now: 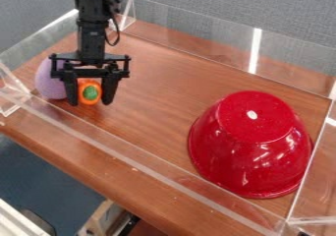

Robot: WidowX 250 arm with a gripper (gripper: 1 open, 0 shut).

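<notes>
My black gripper (88,82) is at the left of the tray, lowered around a small orange object (90,92) with a green centre. Whether its fingers grip the object or only surround it I cannot tell. Behind it, a purple object (49,79) rests near the left wall, partly hidden by the gripper. A large red bowl (250,142) sits upside down at the right.
Clear plastic walls (254,47) bound the wooden surface (171,92) on the sides. The middle of the surface, between the gripper and the red bowl, is free.
</notes>
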